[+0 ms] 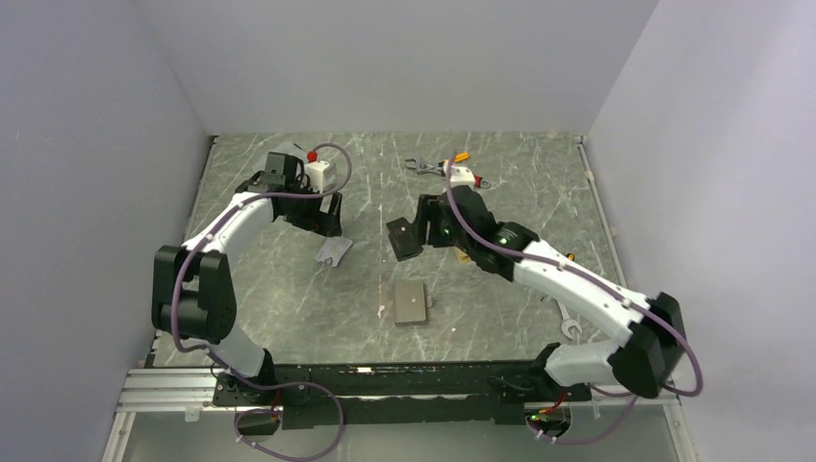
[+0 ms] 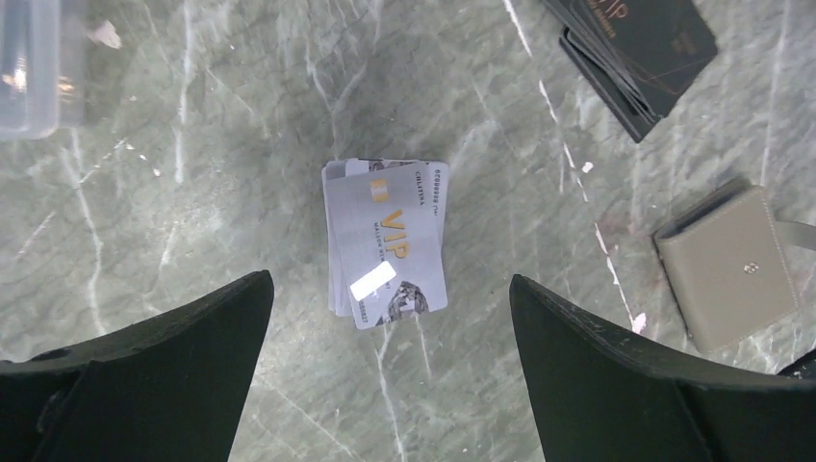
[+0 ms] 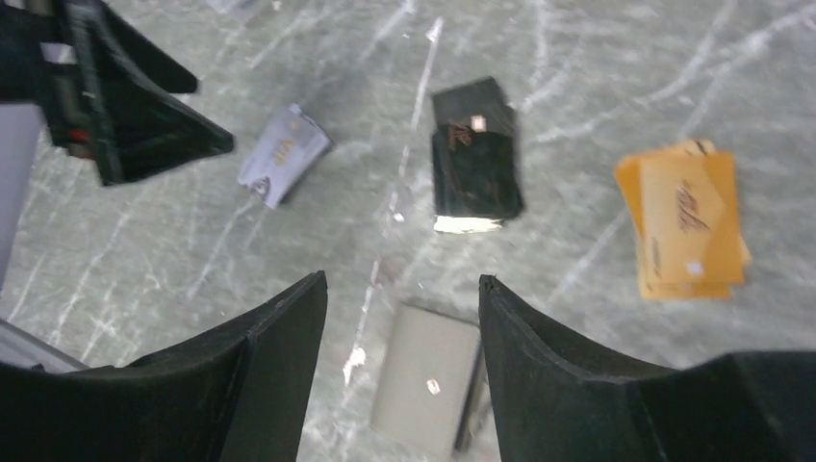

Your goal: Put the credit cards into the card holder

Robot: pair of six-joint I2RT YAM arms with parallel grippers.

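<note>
Silver cards (image 2: 390,241) lie in a loose stack on the table, below and between the spread fingers of my left gripper. Black cards (image 3: 476,164) rest mid-table, and a fanned stack of gold cards (image 3: 685,221) lies to their right. The grey-beige card holder (image 1: 410,302) sits near the front, its strap (image 2: 797,234) sticking out at one side. Above the table my right gripper stands open and empty, with the holder partly behind its fingers in its wrist view. My left gripper is open too, nothing in it.
A clear plastic box (image 2: 34,63) is left of the silver cards. Pliers (image 1: 423,166) and an orange-handled tool (image 1: 456,158) lie at the back, a wrench (image 1: 569,322) at the right. Bare marble surrounds the holder.
</note>
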